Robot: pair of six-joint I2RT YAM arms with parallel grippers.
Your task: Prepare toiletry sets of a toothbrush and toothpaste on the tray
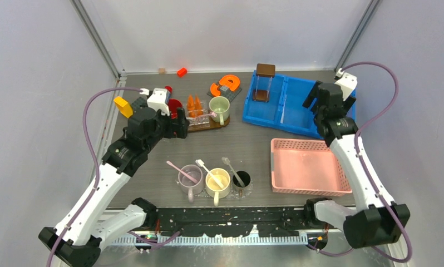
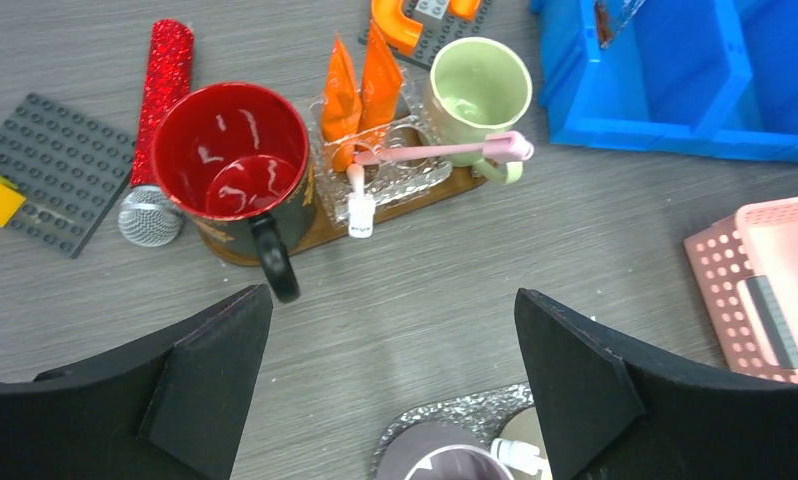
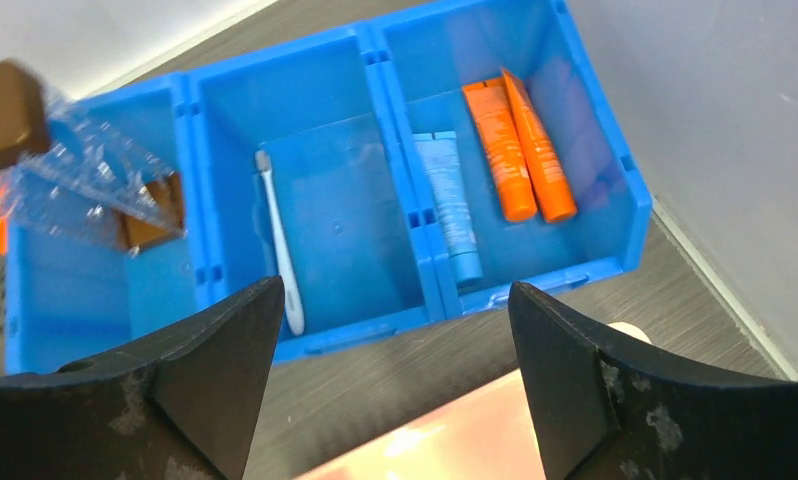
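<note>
My left gripper is open above the wooden holder (image 2: 400, 210), which carries orange tubes (image 2: 380, 85), a pink toothbrush (image 2: 415, 152) and a white-headed item, beside green and red mugs. My right gripper stands open over the blue bin (image 3: 330, 320); its compartments hold a white toothbrush (image 3: 282, 250), a light-blue tube (image 3: 445, 200) and orange toothpaste tubes (image 3: 500, 150). At the front, lilac (image 1: 182, 183), yellow (image 1: 211, 186) and dark (image 1: 242, 189) cups each hold a toothbrush.
A pink tray (image 1: 306, 167) lies right of the cups. A yellow block (image 1: 121, 105), brick plates and small red blocks sit at the back. The table's middle is clear.
</note>
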